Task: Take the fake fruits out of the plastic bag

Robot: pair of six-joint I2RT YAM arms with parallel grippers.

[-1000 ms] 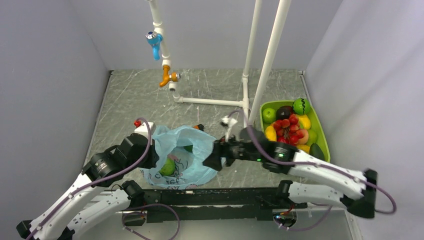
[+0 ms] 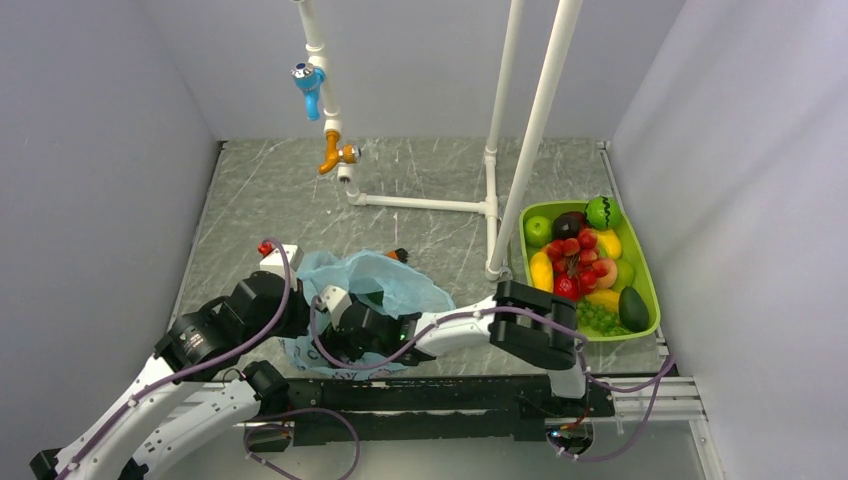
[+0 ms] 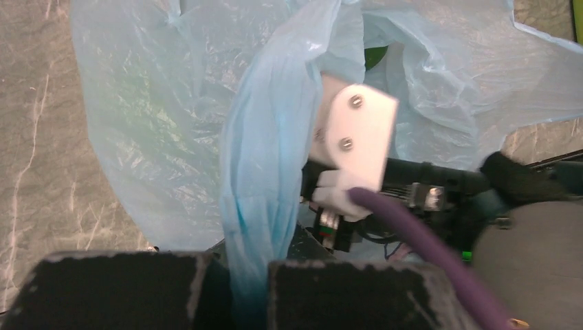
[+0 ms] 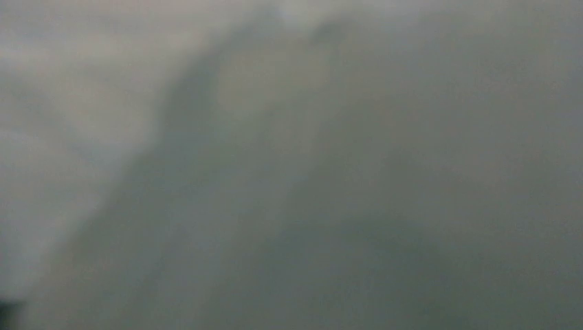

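Note:
The light blue plastic bag (image 2: 400,282) lies at the front left of the counter, its mouth spread. In the left wrist view a fold of it runs between the fingers of my left gripper, which is shut on it. My right gripper (image 2: 343,347) reaches down into the bag's mouth; its fingertips are hidden by the bag and the arm. The right wrist view is only a grey-green blur. A dark green fruit (image 3: 375,58) peeks from a gap in the bag, and a paler green shape shows through the plastic farther left.
A green basket (image 2: 655,290) full of fake fruits stands at the right. White pipes (image 2: 425,204) with taps rise behind the bag. A small red item (image 2: 265,247) and an orange-black item (image 2: 398,255) lie near the bag. The counter's middle back is clear.
My right arm, beside the bag a second ago, is now down inside its mouth, covering the green fruit seen earlier there. The left gripper has barely moved, shifting slightly left.

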